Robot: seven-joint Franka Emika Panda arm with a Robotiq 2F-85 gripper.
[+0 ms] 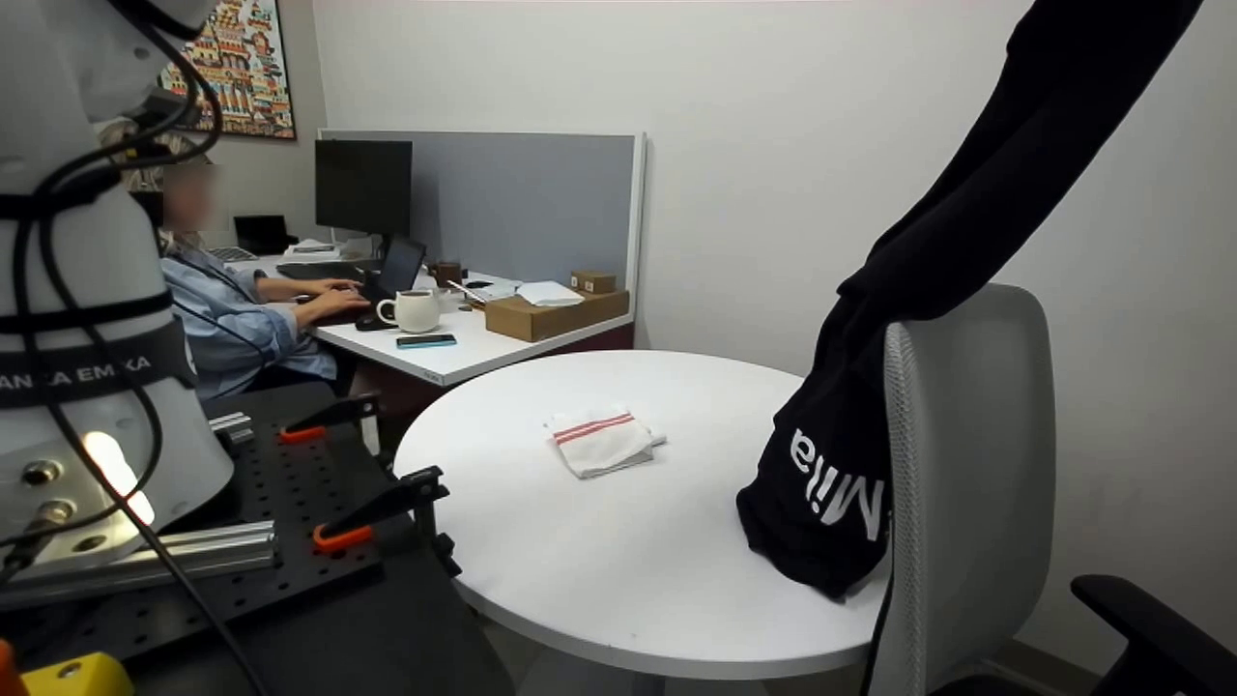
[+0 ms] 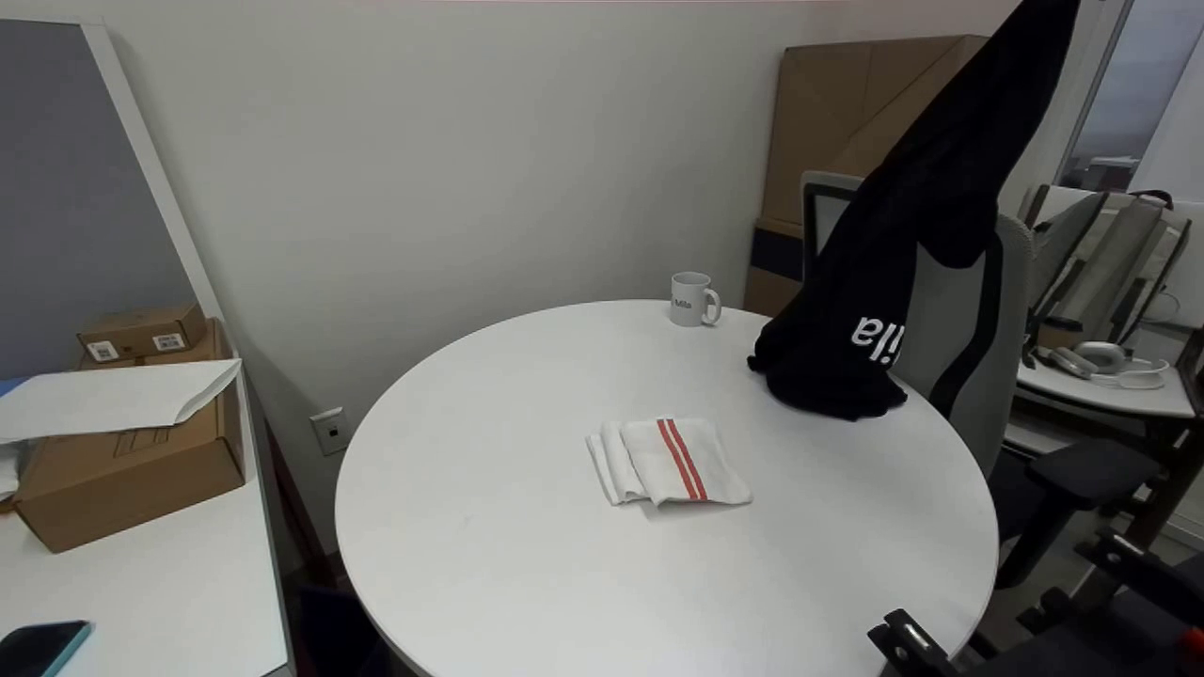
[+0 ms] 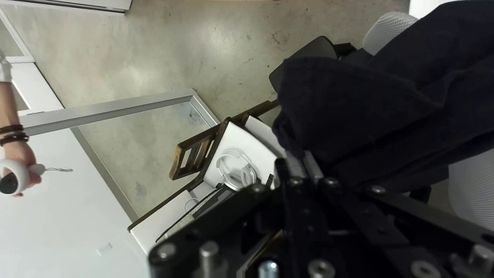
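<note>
A black garment with white "Mila" lettering (image 1: 820,493) is stretched from the round table over the backrest of a grey chair (image 1: 974,464) and up out of the frame. Its lettered end rests at the table's right edge, also seen in the second exterior view as black cloth (image 2: 841,350). In the wrist view my gripper is shut, with dark cloth (image 3: 356,106) pinched at its fingertips and spreading to the right. Both exterior views leave the gripper out of frame.
On the white round table (image 2: 474,542) lie a folded red-striped towel (image 2: 683,461) and, at the back, a white mug (image 2: 690,300). The chair's armrest (image 1: 1160,632) juts out at right. A person (image 1: 226,313) sits at the desk. The table's left side is clear.
</note>
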